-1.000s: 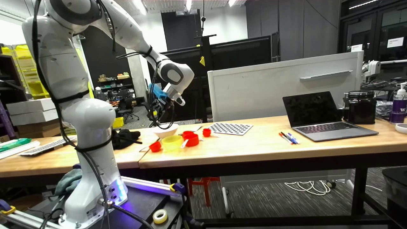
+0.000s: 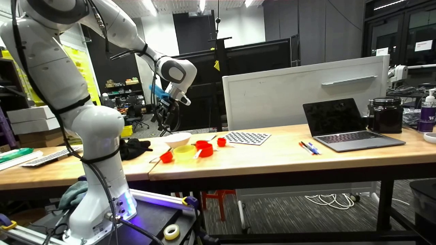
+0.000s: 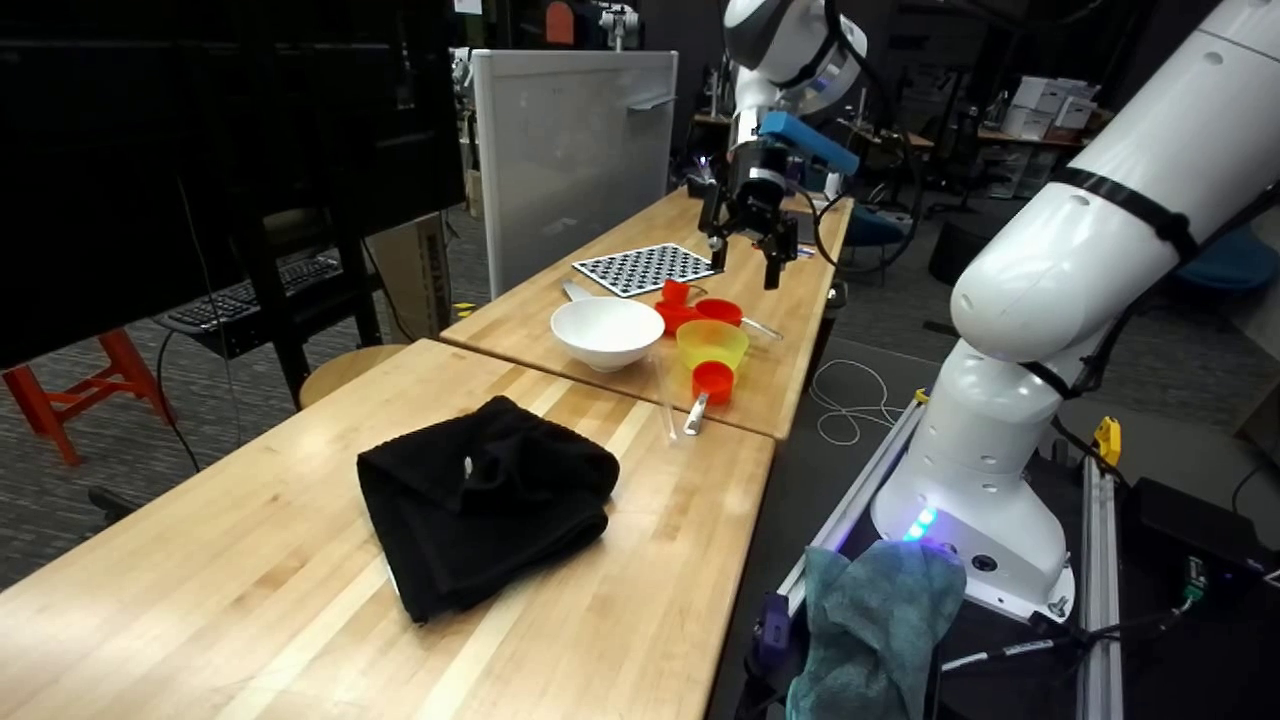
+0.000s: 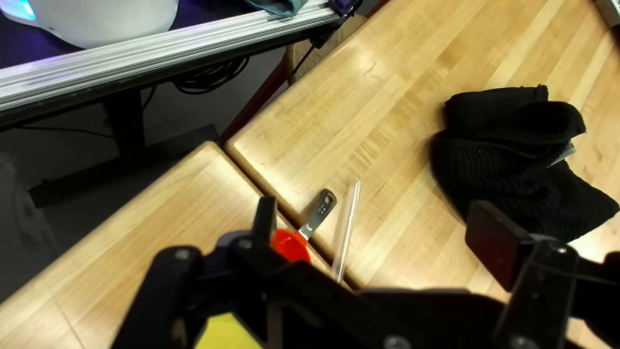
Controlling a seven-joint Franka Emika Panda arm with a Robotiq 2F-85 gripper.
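Observation:
High over the table, my gripper (image 3: 745,269) stands open with nothing between its fingers. In the wrist view, one finger (image 4: 264,217) partly overlaps a red measuring cup (image 4: 290,245), and a strip of yellow bowl (image 4: 228,334) shows under the gripper body. A white bowl (image 3: 606,332), the yellow bowl (image 3: 711,346) and several red measuring cups (image 3: 717,310) sit grouped close together at the table seam. One red cup (image 3: 711,382) lies on the near side, its handle crossing the seam. Beside that handle rests a clear rod (image 4: 347,230). A crumpled black cloth (image 3: 492,510) lies apart on the other table.
A checkered board (image 2: 247,138) lies behind the cups. Farther right are several pens (image 2: 309,147), an open laptop (image 2: 355,139) and a dark jar (image 2: 385,115). Bare tabletop surrounds the black cloth, and a whiteboard (image 2: 302,94) stands behind the table.
In exterior view 1, the arm and gripper have shifted left and slightly up, drawing away from above the bowls. The objects on the table have not visibly moved.

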